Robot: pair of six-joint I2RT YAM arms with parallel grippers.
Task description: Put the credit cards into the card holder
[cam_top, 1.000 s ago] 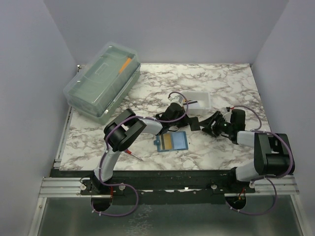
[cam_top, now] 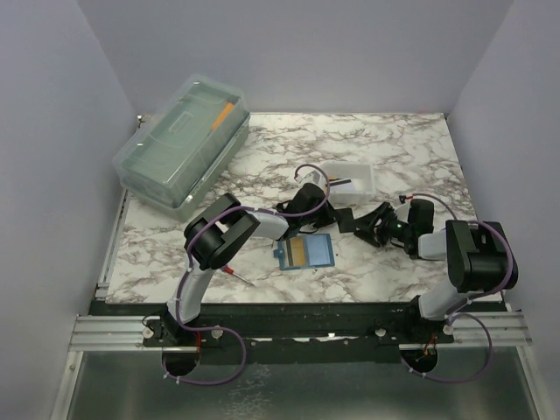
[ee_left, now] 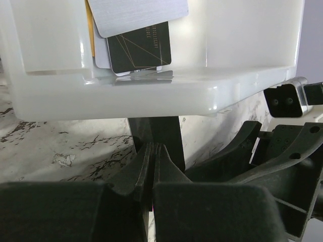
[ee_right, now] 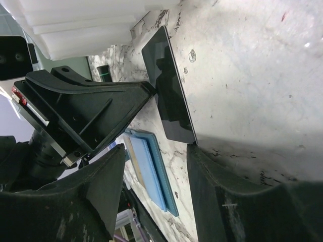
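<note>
A black card [cam_top: 346, 220] is between my two grippers, in front of the white bin. In the right wrist view the card [ee_right: 169, 93] lies flat on the marble. My left gripper is shut, its tips against the card [ee_left: 157, 132]; whether they pinch it cannot be told. On the card's other side my right gripper is part open, one fingertip close to the card's near corner and nothing clasped. The blue card holder [cam_top: 306, 251] lies open on the table in front of the left gripper, with a tan panel and a pale blue one.
The white bin [cam_top: 360, 178] behind the grippers has several cards inside, among them a black one [ee_left: 139, 49] and a silver one [ee_left: 136, 15]. A large green-lidded box [cam_top: 181, 144] stands at the back left. A red pen [cam_top: 234, 276] lies front left.
My right arm has shifted slightly toward the left and the front, bringing its fingers nearer the card. The left arm and the holder look unmoved.
</note>
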